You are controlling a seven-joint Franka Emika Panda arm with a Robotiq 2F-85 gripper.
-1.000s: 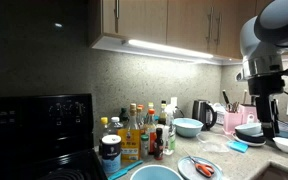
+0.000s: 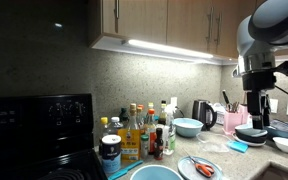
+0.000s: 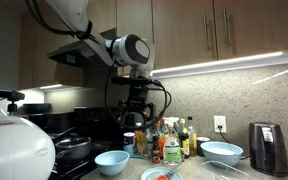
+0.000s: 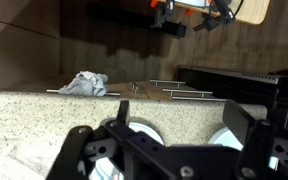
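My gripper [image 2: 255, 112] hangs at the right of the counter in exterior view 1, above the dark bowls by the wall. Looking down in the wrist view, its two dark fingers [image 4: 111, 130] stand wide apart, so the gripper is open, and nothing shows held. Below it, partly covered by the fingers, lie pale round dishes on the speckled counter [image 4: 34, 125]. A plate [image 2: 199, 168] with something red and a grey utensil on it rests near the front of the counter. Beside it is a light blue bowl [image 2: 156, 173], cut by the lower frame edge.
Several bottles [image 2: 139, 128] crowd the back of the counter beside the black stove [image 2: 39, 130]. A pale blue bowl [image 2: 188, 127], a dark kettle [image 2: 203, 111] and a pink holder [image 2: 233, 120] stand farther right. A crumpled cloth [image 4: 84, 84] shows beyond the counter's edge.
In exterior view 1 my gripper has shifted a little left and up, and the wrist has turned. The counter's objects look unmoved.
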